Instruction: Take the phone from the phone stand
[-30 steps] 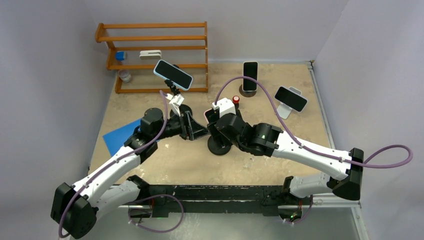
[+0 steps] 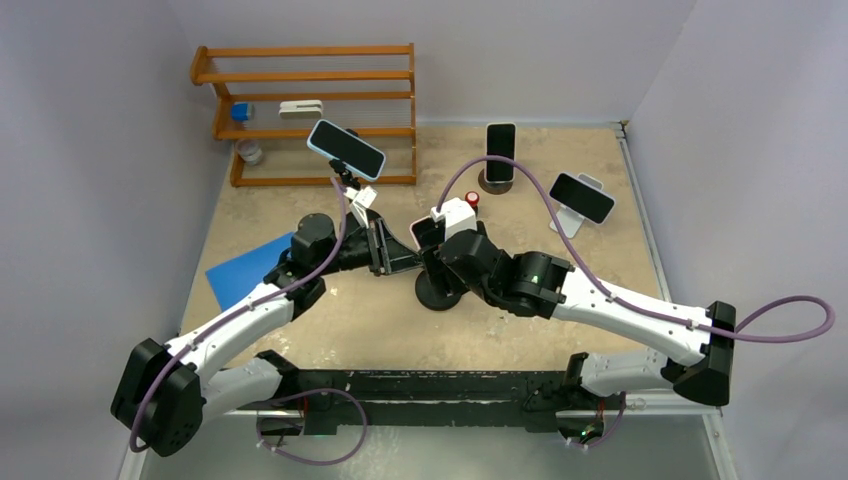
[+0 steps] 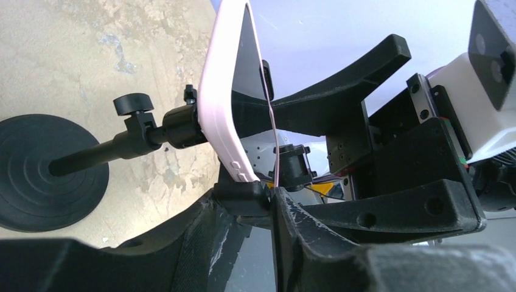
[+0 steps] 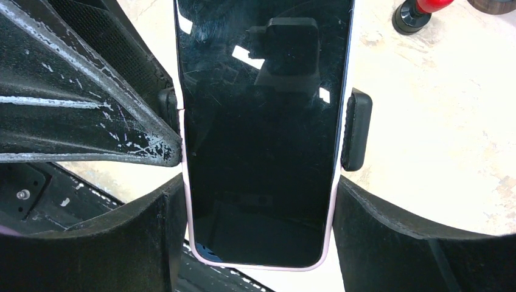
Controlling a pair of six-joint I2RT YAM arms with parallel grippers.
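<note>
A pink-edged phone (image 4: 261, 146) stands in the black phone stand (image 3: 137, 143), its dark screen facing the right wrist camera. My right gripper is shut on the phone's lower part, a finger against each long edge. The stand's side clamp (image 4: 357, 131) still sits along the phone's right edge. On the other side my left gripper stands part open, its fingertips astride the clamp's black end block (image 3: 242, 196); whether both touch it is unclear. One left fingertip (image 4: 161, 149) meets the phone's left edge. From above, both grippers hide most of the phone.
The round stand base (image 2: 438, 290) rests on the table. A phone on a tripod (image 2: 347, 150) rises just behind the left arm. Phones on stands (image 2: 500, 155) occupy the back right, with a red-topped object (image 2: 472, 199) nearer. A wooden rack (image 2: 310, 77) stands at the back left.
Both arms have shifted slightly to the right in the top view. The phone's top corner appears to have moved a little with them; the stand's base has stayed put.
</note>
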